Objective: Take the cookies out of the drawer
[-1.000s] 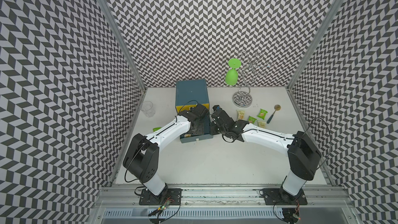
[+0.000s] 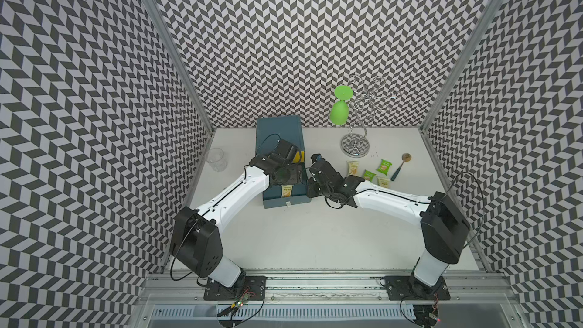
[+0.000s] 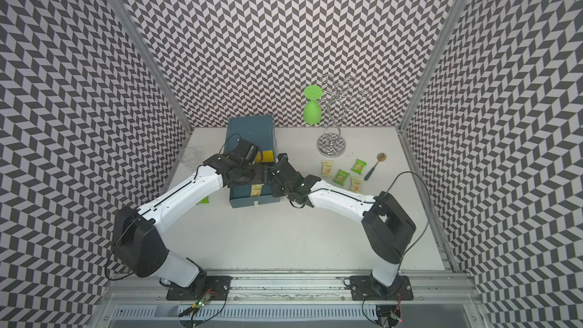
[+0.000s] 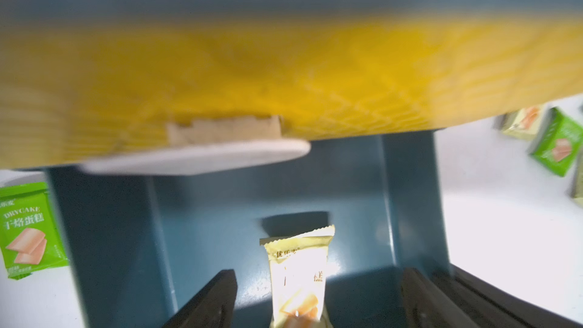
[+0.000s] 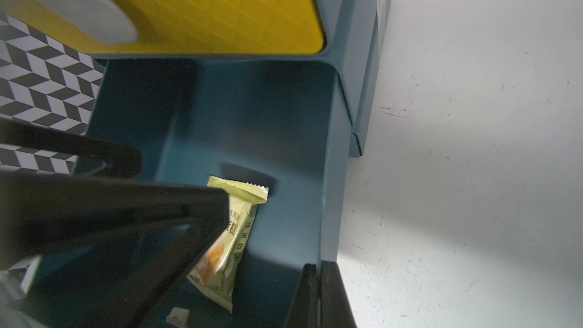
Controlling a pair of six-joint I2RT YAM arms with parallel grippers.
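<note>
A cookie pack in yellow wrapping (image 2: 287, 190) lies in the pulled-out drawer (image 2: 273, 200) of the teal box (image 2: 278, 124). My left gripper is open above it in the left wrist view, the pack lying below between the fingertips but not gripped. My right gripper is shut at the drawer's right wall (image 5: 331, 194); whether that thin wall is between its fingers is hard to tell. In the right wrist view the left gripper's fingers (image 5: 176, 206) reach over the pack.
Several snack packs (image 2: 383, 165) and a wooden-headed brush (image 2: 405, 158) lie at right. Behind them stands a metal stand (image 2: 354, 144) with green objects (image 2: 340, 109). A glass (image 2: 216, 158) stands left; a green pack (image 4: 30, 230) lies beside the drawer. The table's front is clear.
My left arm has moved left and back, uncovering the cookie pack in the top left view. The right arm is nearly still.
</note>
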